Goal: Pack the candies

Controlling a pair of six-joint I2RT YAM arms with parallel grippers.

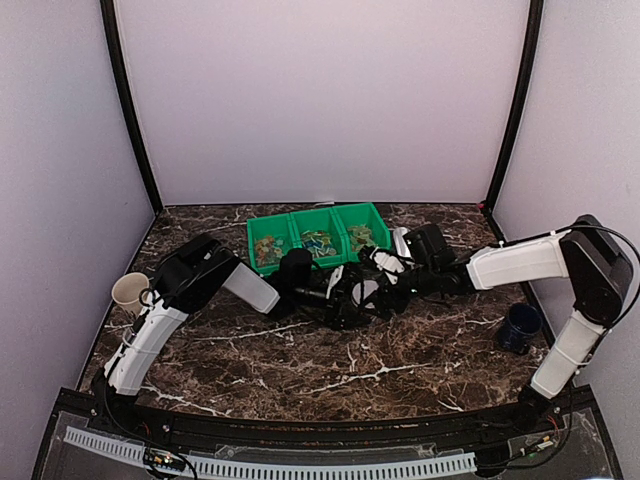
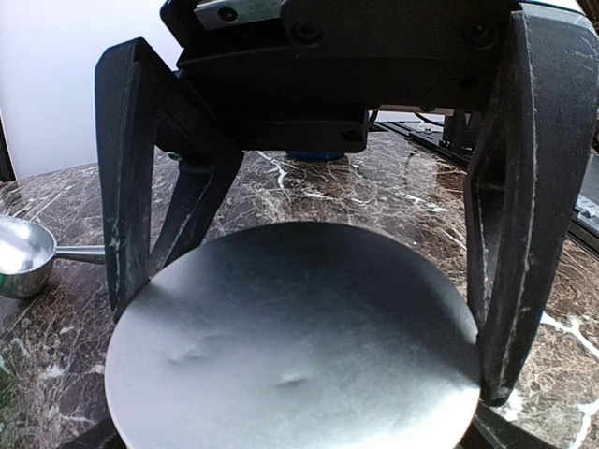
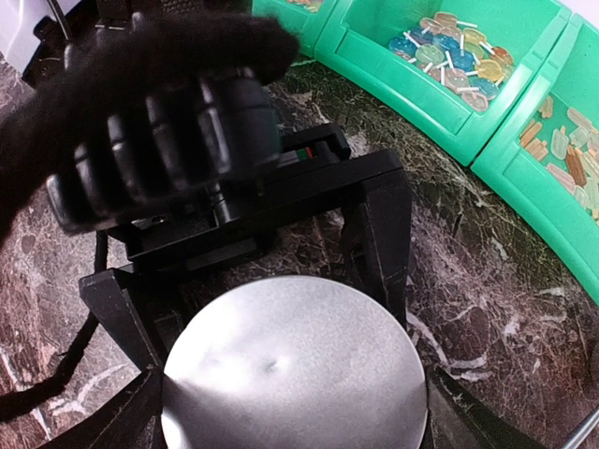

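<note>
A round silver lid or tin (image 2: 290, 337) (image 3: 292, 365) fills the lower middle of both wrist views, with fingers of both grippers around it. My left gripper (image 1: 345, 305) and my right gripper (image 1: 380, 295) meet over it at the table's centre, in front of the green bins. Both stand open around the tin; whether the fingertips touch it is hidden. Candies lie in the green three-compartment bins (image 1: 341, 230), among them round lollipop-like ones (image 3: 454, 56) and stick-shaped ones (image 3: 576, 154).
A metal scoop (image 2: 23, 257) lies on the marble table (image 1: 300, 370). A white cup (image 1: 128, 292) stands at the left, a dark blue cup (image 1: 518, 328) at the right. The table's front is clear.
</note>
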